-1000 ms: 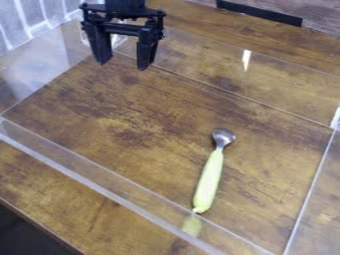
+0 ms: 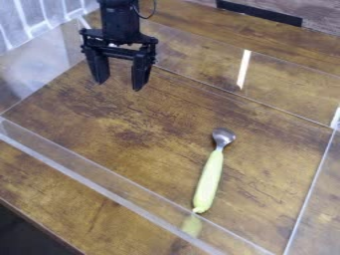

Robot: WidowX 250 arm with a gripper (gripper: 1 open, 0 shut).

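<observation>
My black gripper hangs at the upper left over the wooden surface, open, with empty space between its two fingers. A utensil with a pale yellow-green handle and a small metal head lies at the lower right, well apart from the gripper.
Clear plastic walls border the wooden work area on its sides. A dark bar runs along the back at the upper right. The middle of the surface is bare.
My gripper has moved a little toward the front and slightly left, down in the view. The utensil lies where it was.
</observation>
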